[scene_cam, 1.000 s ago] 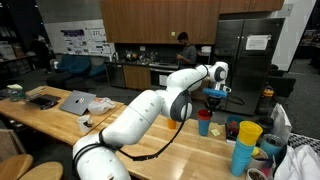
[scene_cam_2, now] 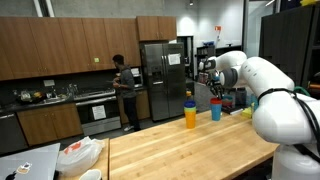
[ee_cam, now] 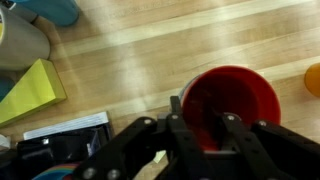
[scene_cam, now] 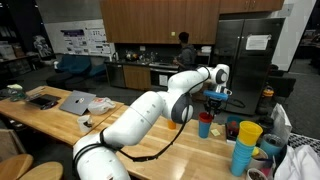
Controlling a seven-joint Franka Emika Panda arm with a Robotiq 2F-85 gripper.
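A red cup (scene_cam: 205, 117) sits on top of a blue cup (scene_cam: 204, 129) on the wooden table; the same red cup (scene_cam_2: 216, 103) shows at the table's far end in exterior view 2. From above, in the wrist view, the red cup's open mouth (ee_cam: 245, 90) faces up. My gripper (scene_cam: 212, 106) is right over the stack, close to the rim. The dark gripper parts (ee_cam: 145, 145) overlap the near left side of the cup in the wrist view. How far the fingers are apart, and whether they touch the rim, is hard to make out.
An orange cup (scene_cam: 172, 125) stands left of the stack. Tall yellow and blue cups (scene_cam: 244, 145) crowd the right side, near a white cloth (scene_cam: 300, 158). A laptop (scene_cam: 76, 102) lies farther left. The table's middle (scene_cam_2: 180, 150) is bare.
Arm and stacked cups look almost unchanged over the last second. In the background, the person at the kitchen counter has shifted slightly.
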